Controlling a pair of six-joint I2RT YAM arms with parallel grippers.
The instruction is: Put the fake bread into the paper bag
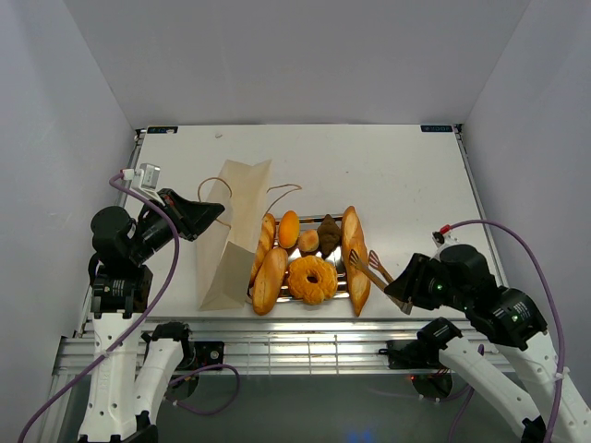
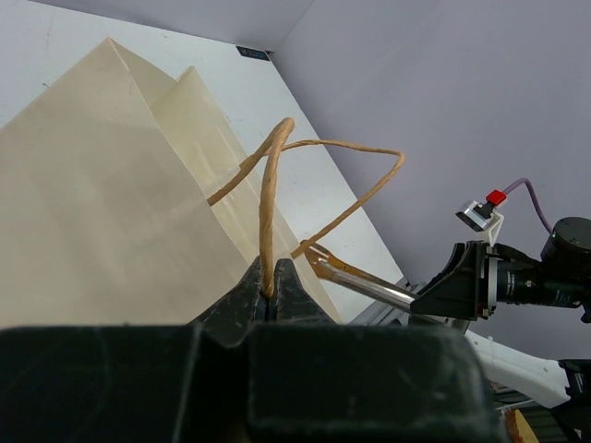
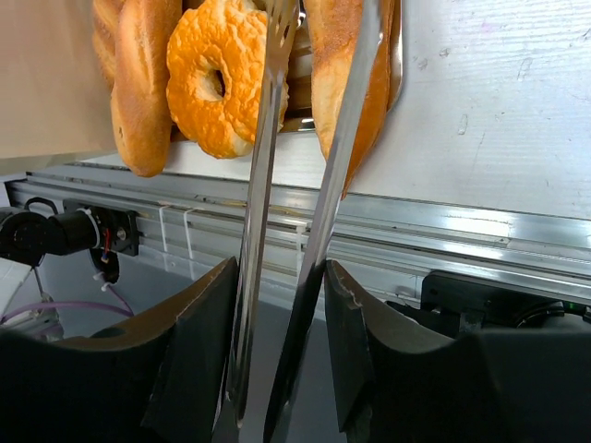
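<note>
The paper bag (image 1: 242, 208) stands open at the left, with my left gripper shut on one of its twisted handles (image 2: 270, 194). At the right, my right gripper (image 1: 408, 291) is part open around metal tongs (image 3: 262, 175), whose two arms are spread apart with nothing held between them. Their tips reach the long baguette (image 1: 355, 254) at the tray's right edge, one arm crossing above it; contact cannot be told. A ring-shaped bread (image 1: 319, 291), a small loaf (image 1: 269, 281) and several other fake breads lie on the metal tray.
The bag's side stands close against the left breads. White table (image 1: 397, 175) is clear behind and to the right of the tray. A metal rail (image 1: 295, 346) runs along the front edge.
</note>
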